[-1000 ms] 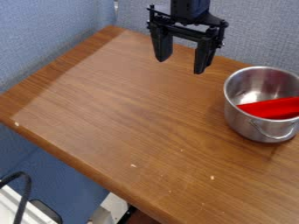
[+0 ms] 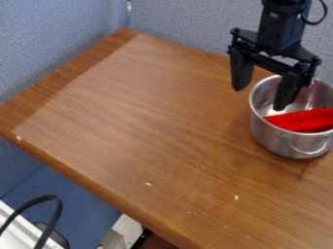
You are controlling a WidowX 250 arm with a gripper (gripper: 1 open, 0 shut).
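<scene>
My black gripper [image 2: 264,83] hangs open over the left part of a steel pot [image 2: 286,138] on the right of the wooden table. Its two fingers straddle the upper part of the pot's opening, with nothing seen between them. Inside the pot lies a long red object [image 2: 302,121], its right end at the frame's edge.
The wooden table [image 2: 130,126] is bare to the left and in front of the pot. Blue padded walls [image 2: 58,39] border it at the back and left. A white object and black cable sit off the table at lower left.
My gripper has moved from the back middle of the table to the right and a little down, over the pot. The pot and red object stay where they were.
</scene>
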